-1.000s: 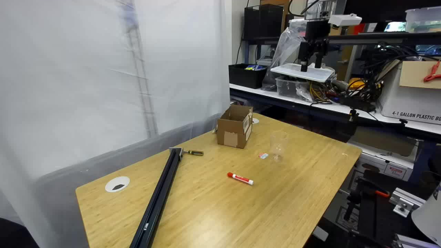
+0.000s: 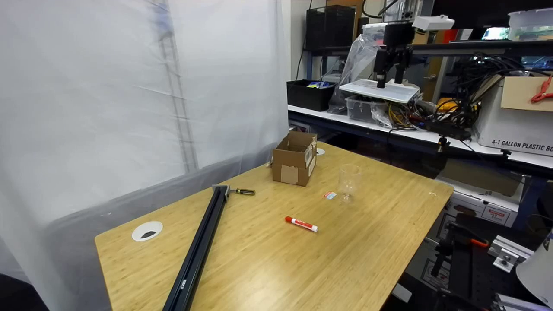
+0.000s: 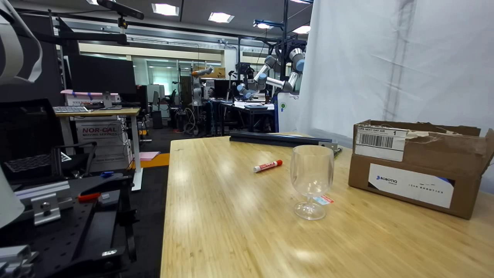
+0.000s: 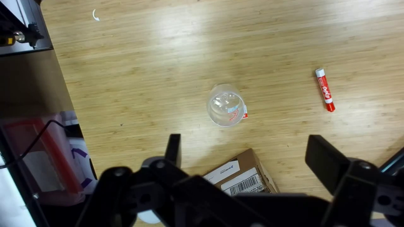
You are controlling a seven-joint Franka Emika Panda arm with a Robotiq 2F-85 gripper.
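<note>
High above the table, my gripper [image 2: 389, 84] stands open with nothing between its fingers; in the wrist view its black fingers [image 4: 326, 162] are spread wide apart. A clear stemmed glass [image 3: 312, 171] stands upright on the table, and from above its bowl [image 4: 226, 105] appears ahead of the fingers. Beside its foot lies a small red and white packet [image 3: 323, 199]. The red marker [image 4: 325, 90] with a white end lies on its side, apart from the glass. An open brown cardboard box [image 2: 294, 158] sits near the curtain; its inside floor is hidden.
A long black rail [image 2: 199, 246] lies across the table from the curtain side toward the front, with a screwdriver [image 2: 243, 191] at its end. Cluttered shelving [image 2: 357, 120] stands beyond the table's far edge. The wooden tabletop [image 2: 357, 254] is bare in front of the marker and glass.
My gripper has risen very slightly. The glass, marker, box and rail lie where they were.
</note>
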